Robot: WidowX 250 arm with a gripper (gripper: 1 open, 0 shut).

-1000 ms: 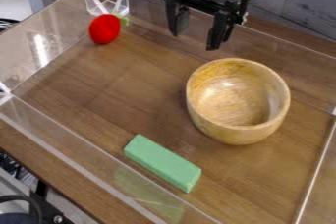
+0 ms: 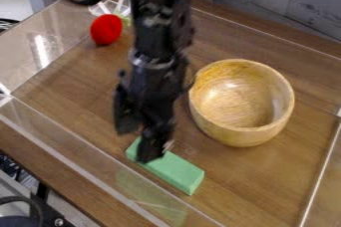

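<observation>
My dark, motion-blurred gripper [image 2: 140,131] is low in the centre of the view, its fingers apart, just above the near left end of a green block [image 2: 173,171] that lies on the wooden table. To the right of the gripper sits a light wooden bowl [image 2: 250,107], empty. A red round object [image 2: 106,30] lies at the back left. Whether the fingertips touch the block is unclear.
The table [image 2: 74,82] is otherwise clear to the left of the arm and right of the block. A small pale wire-like item stands behind the red object. A grey panelled wall runs along the back.
The arm has come down and toward the front from the back of the table to over the green block. The bowl and block look unmoved.
</observation>
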